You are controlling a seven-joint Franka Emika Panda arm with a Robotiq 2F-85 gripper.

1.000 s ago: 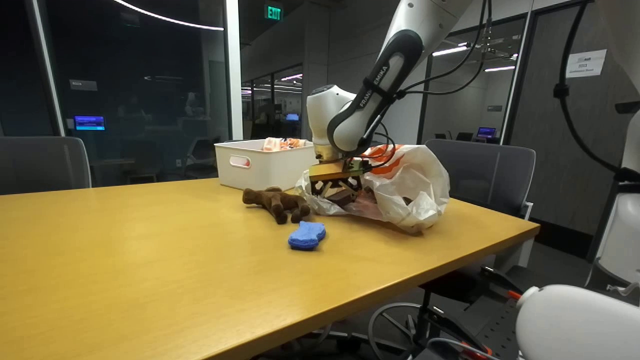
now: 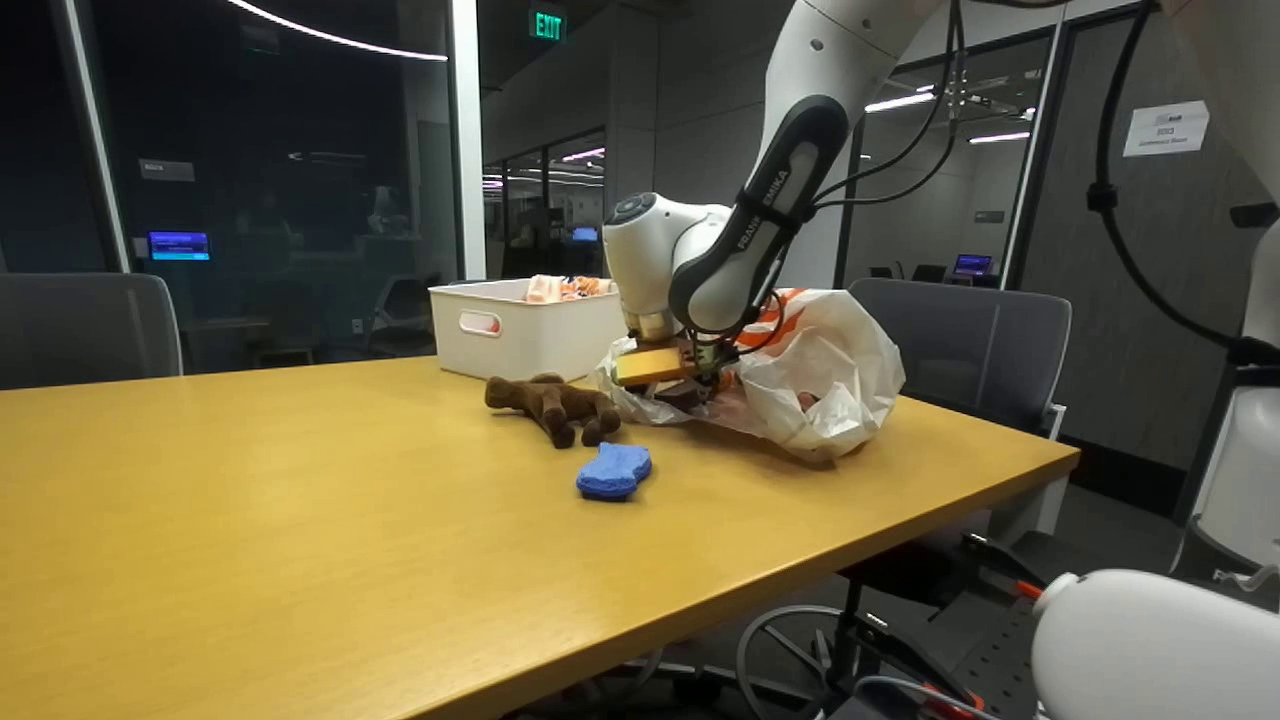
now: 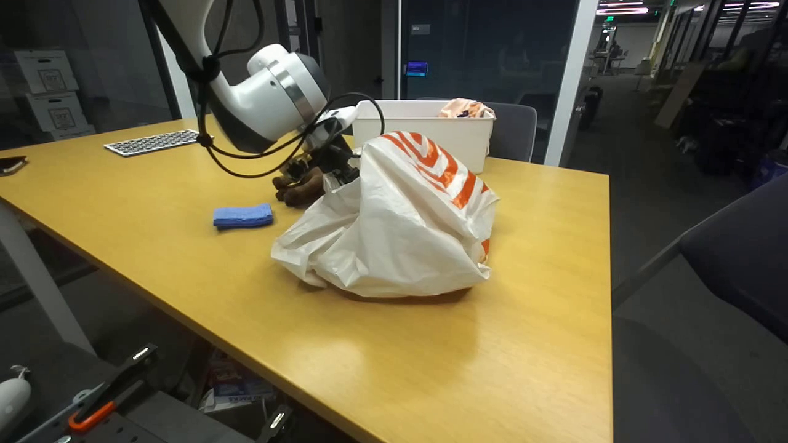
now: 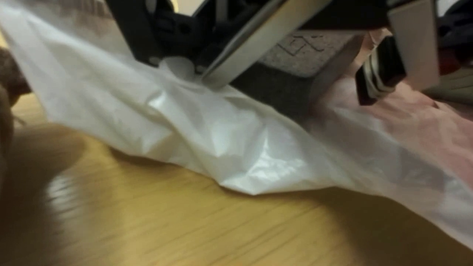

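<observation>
A crumpled white plastic bag (image 3: 399, 229) with orange print lies on the table, its mouth turned toward my gripper. At that mouth, a dark grey block (image 4: 306, 55) with marks on its top shows in the wrist view. My fingers (image 4: 412, 48) stand apart, one on either side of the block as seen there; contact with it cannot be made out. One fingertip is close against the bag's edge and partly hidden by the plastic. In exterior view 1 the tilted hand is low at the bag's opening, its fingertips hard to see.
A brown plush toy (image 2: 554, 402) lies left of the bag, with a blue sponge (image 2: 613, 470) in front. Behind stands a white bin (image 2: 516, 336) holding cloth. A keyboard (image 3: 151, 143) lies farther off. The table's left side is clear in exterior view 1.
My hand has tilted, and the arm's wrist has come down slightly at the bag's mouth. The bag has bulged a little to the right; toy and sponge stay put.
</observation>
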